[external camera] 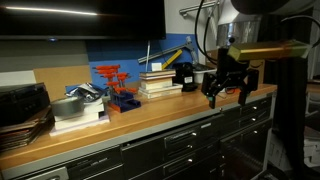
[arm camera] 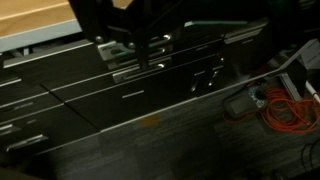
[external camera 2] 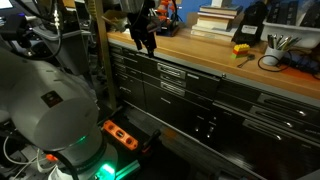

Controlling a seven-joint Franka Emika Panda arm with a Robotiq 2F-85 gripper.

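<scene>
My gripper (external camera: pixel 228 99) hangs in the air in front of the workbench, at the right of exterior view 1. Its dark fingers (external camera: pixel 243 95) stand apart, open with nothing between them. In exterior view 2 the gripper (external camera 2: pixel 144 50) shows near the top, before the bench edge and the dark drawers (external camera 2: pixel 180 100). Dark gripper parts fill the top of the wrist view; below them lie drawer fronts with metal handles (arm camera: pixel 140 72) and the dark floor.
On the wooden bench (external camera: pixel 150 116) stand a pot (external camera: pixel 67 106), red-handled tools (external camera: pixel 112 75) and stacked books (external camera: pixel 158 84). A cup of tools (external camera 2: pixel 272 57) and a colourful block toy (external camera 2: pixel 241 50) sit farther along. A red cable (arm camera: pixel 290 112) lies coiled at the wrist view's right.
</scene>
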